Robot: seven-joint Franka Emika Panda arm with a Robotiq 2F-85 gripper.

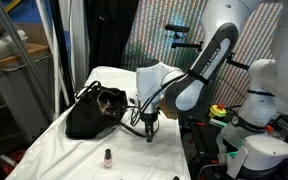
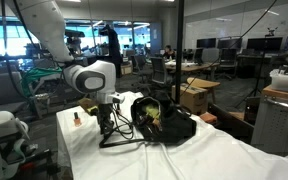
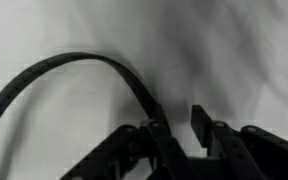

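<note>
A black bag lies slumped on the white-covered table, its opening facing up. In exterior view 2 the same bag is right of the arm, and a dark strap reaches from it toward my gripper. Low over the cloth, my gripper points down. In the wrist view the black strap curves in from the left and comes down to the left finger. A gap shows between the fingertips of my gripper. Whether the strap passes between them is hard to tell.
A small dark-topped bottle stands on the front part of the white cloth. Free cloth lies around it and to the left of the bag. A shelf rack stands beyond the table's left side.
</note>
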